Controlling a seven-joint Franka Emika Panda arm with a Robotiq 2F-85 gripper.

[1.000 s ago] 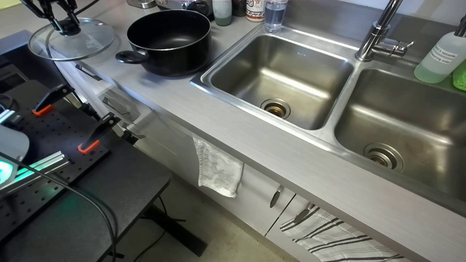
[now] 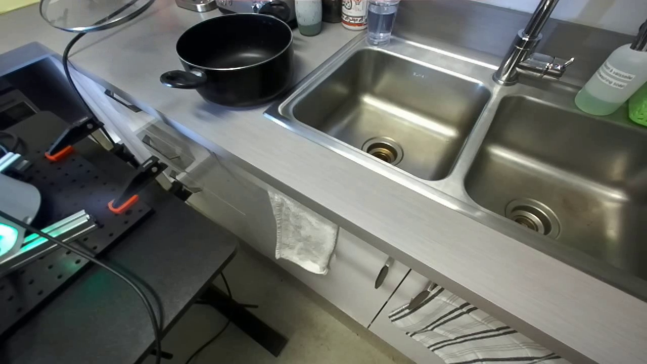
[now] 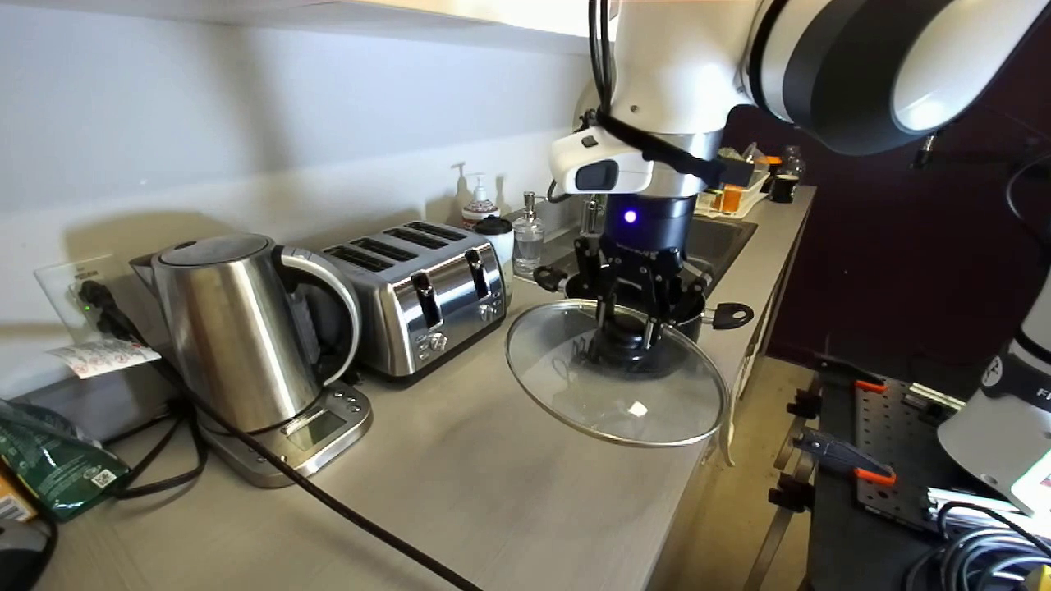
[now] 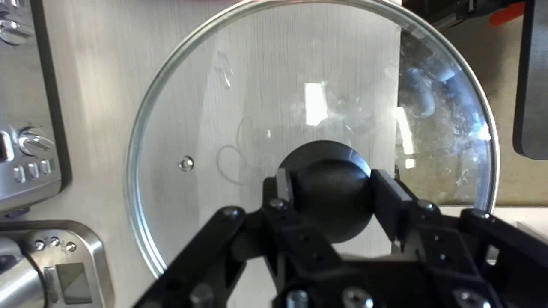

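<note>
In the wrist view my gripper is shut on the black knob (image 4: 329, 200) of a round glass lid (image 4: 246, 102). Its right part reaches past the counter's edge. From the second exterior view, the lid (image 3: 611, 414) hangs above the counter, a little tilted, below my gripper (image 3: 627, 330). Only part of the lid's rim (image 2: 97, 28) shows at the top left of the first exterior view. An uncovered black pot (image 2: 242, 79) stands on the counter beside the sink.
A toaster (image 3: 433, 295) and a kettle (image 3: 231, 335) stand along the wall, left of the lid. The steel sink (image 2: 394, 109) lies beyond the pot. Bare counter (image 3: 473, 492) stretches in front of the toaster.
In the first exterior view the lid has moved up and away from the pot, toward the top edge.
</note>
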